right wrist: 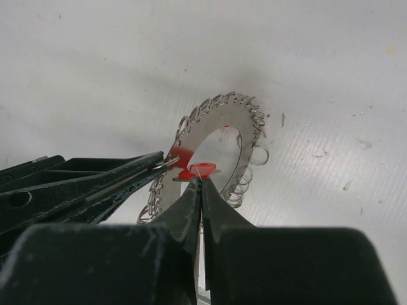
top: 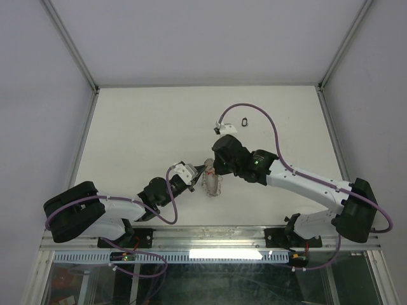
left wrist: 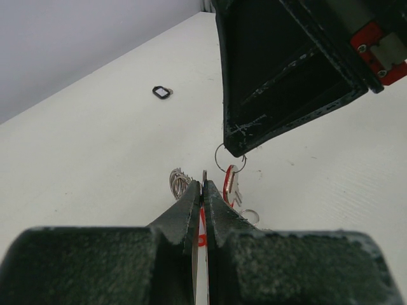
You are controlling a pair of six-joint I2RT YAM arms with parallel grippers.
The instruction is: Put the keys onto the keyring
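Observation:
A grey oval band (right wrist: 244, 127), edged with many small wire loops, is held up above the table with red pieces (right wrist: 203, 170) inside and on it. At its left side my left gripper (top: 205, 166) is shut, a thin metal sliver (left wrist: 205, 175) showing between its tips; what it belongs to is unclear. Just above the band, my right gripper (top: 216, 168) is also shut. A thin wire ring (left wrist: 218, 161) curves out from the right tip, close beside the left fingertips. In the right wrist view the two grippers' tips nearly meet; whether ring and sliver touch cannot be told.
Behind the arms, a small black fob-like piece with a pale centre (left wrist: 162, 92) lies on the table. Bare white tabletop (top: 152, 121) surrounds the oval band. A metal rail (top: 203, 238) runs along the front edge.

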